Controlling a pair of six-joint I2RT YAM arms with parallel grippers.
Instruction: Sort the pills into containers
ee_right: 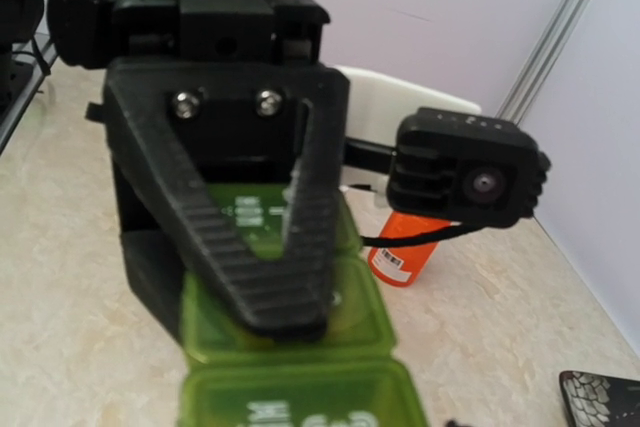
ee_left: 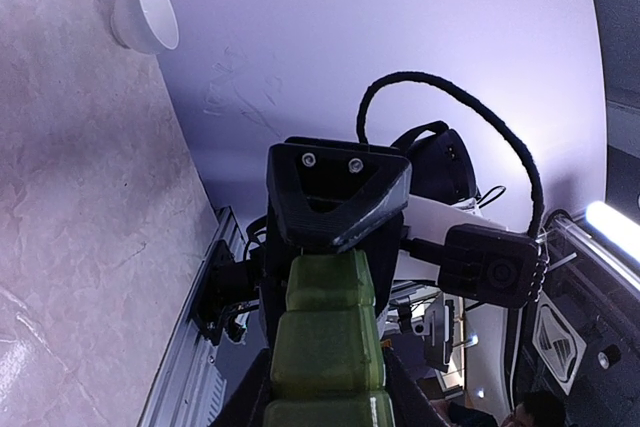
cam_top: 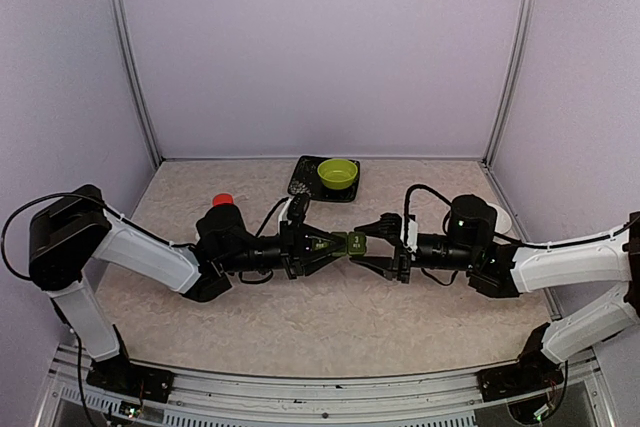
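Note:
A green translucent pill box (cam_top: 356, 243) with several lidded compartments is held level in the air between the two arms. My left gripper (cam_top: 329, 246) is shut on its left part; in the right wrist view, a black left finger (ee_right: 305, 292) lies across the pill box (ee_right: 300, 392). The right gripper (cam_top: 354, 245) is partly open, one finger behind and one in front of the box's right end. From the left wrist view, the pill box (ee_left: 325, 347) points toward the right gripper's black finger. No loose pills can be made out.
At the back, a lime-green bowl (cam_top: 337, 173) stands on a black patterned tray (cam_top: 305, 175). An orange bottle (ee_right: 400, 252) is behind the left arm, its red cap (cam_top: 222, 199) showing from above. A white bowl sits at the right side. The front table is clear.

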